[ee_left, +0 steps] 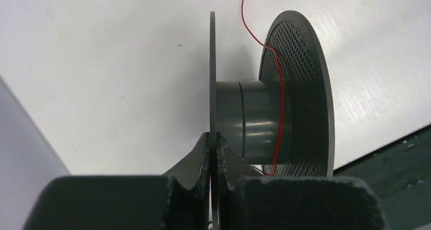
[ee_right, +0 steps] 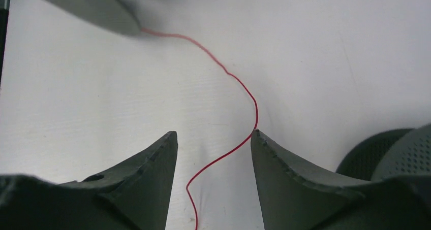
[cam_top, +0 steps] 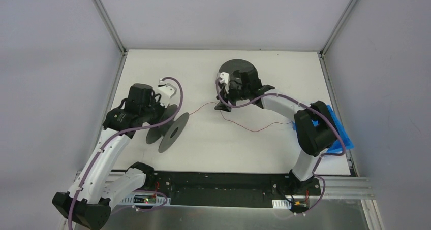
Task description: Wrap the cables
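A dark grey spool (cam_top: pixel 180 125) lies on its side at the left of the table. In the left wrist view, one flange of this spool (ee_left: pixel 213 62) stands edge-on, and my left gripper is shut on that thin flange. The red cable (ee_left: pixel 281 113) passes over the barrel near the perforated opposite flange. From there the red cable (cam_top: pixel 256 131) trails loosely across the table to the right. My right gripper is open above the cable (ee_right: pixel 256 110), which crosses the view between and beyond its fingers without being gripped.
A second dark spool (cam_top: pixel 237 65) lies flat at the back, partly behind my right arm. Blue material (cam_top: pixel 346 138) is at the right edge, partly hidden by that arm. The front middle of the white table (cam_top: pixel 228 156) is clear apart from the cable.
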